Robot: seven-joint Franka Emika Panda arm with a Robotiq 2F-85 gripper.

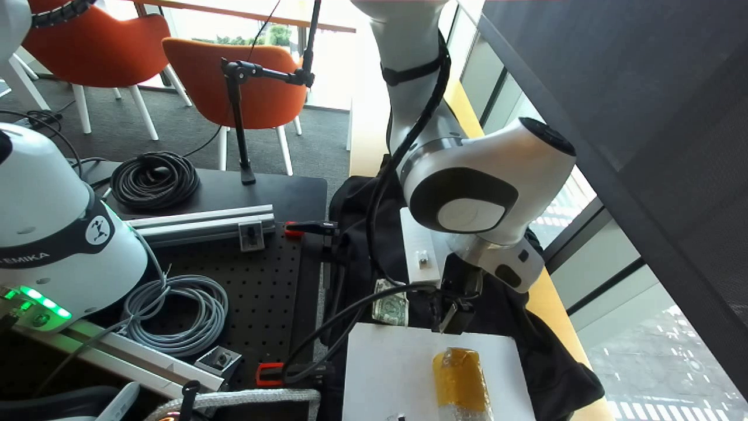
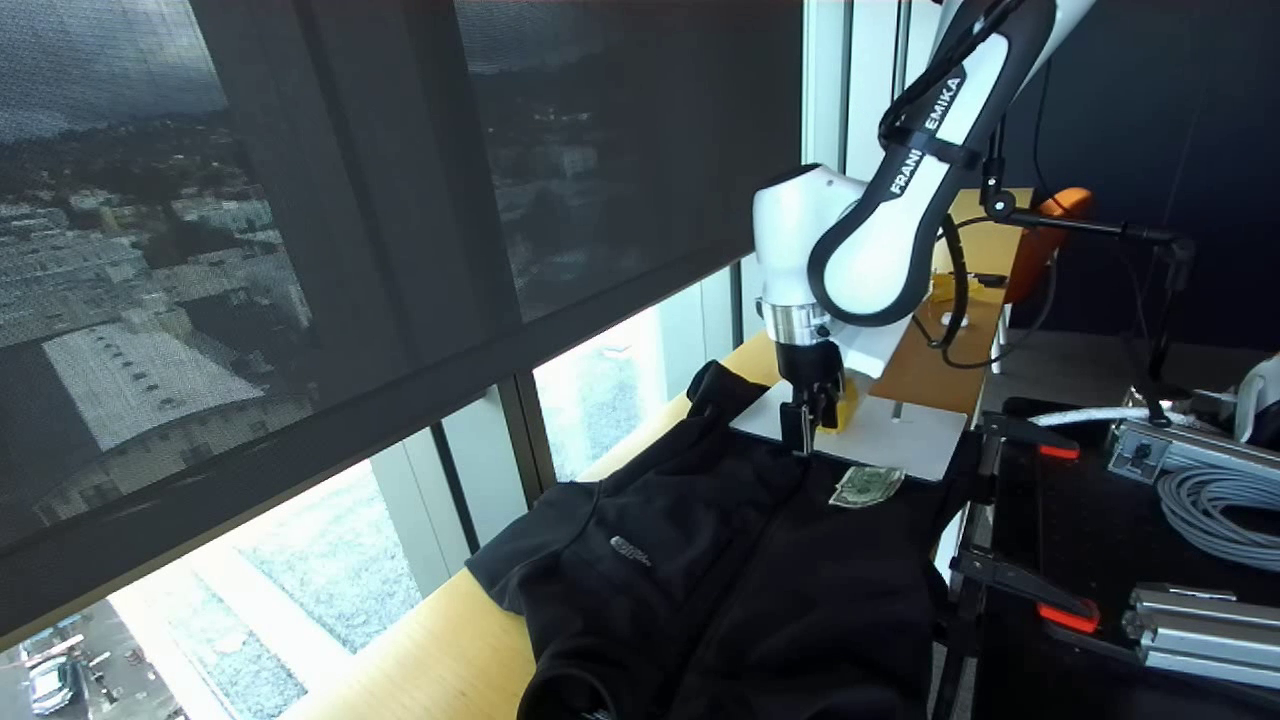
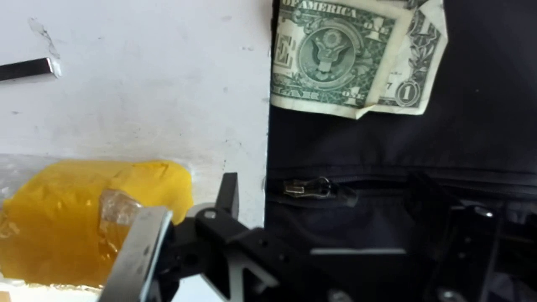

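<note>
My gripper stands open above a black jacket, its fingers spread to either side of a metal zipper pull in the wrist view. The pull lies on the jacket's zipper, close to the edge of a white board. Nothing is visibly held. In exterior view 2 the fingers point down near the board's edge; whether they touch the cloth I cannot tell. A folded one-dollar bill rests on the jacket beside the board, apart from the gripper.
A yellow, tape-wrapped bundle lies on the board near one finger. The board also bears a small dark metal bar. Clamps with red pads line the black bench's edge. A window with a dark shade borders the other side.
</note>
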